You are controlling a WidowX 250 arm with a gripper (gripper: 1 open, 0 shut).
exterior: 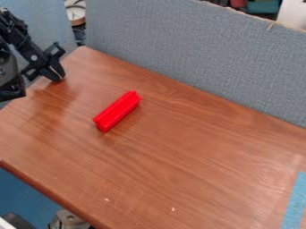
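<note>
A red elongated block (pixel 116 111) lies on the wooden table (pixel 191 170), left of the middle, set diagonally. The black gripper (pixel 54 73) hangs at the upper left near the table's back-left corner, apart from the block and partly out of frame; whether its fingers are open or shut is not clear.
Grey padded panels (pixel 191 54) border the table at the back and far left. A light blue strip (pixel 294 199) lies at the right edge. The middle and right of the table are clear apart from small specks. The front-left edge drops to a blue floor (pixel 30 192).
</note>
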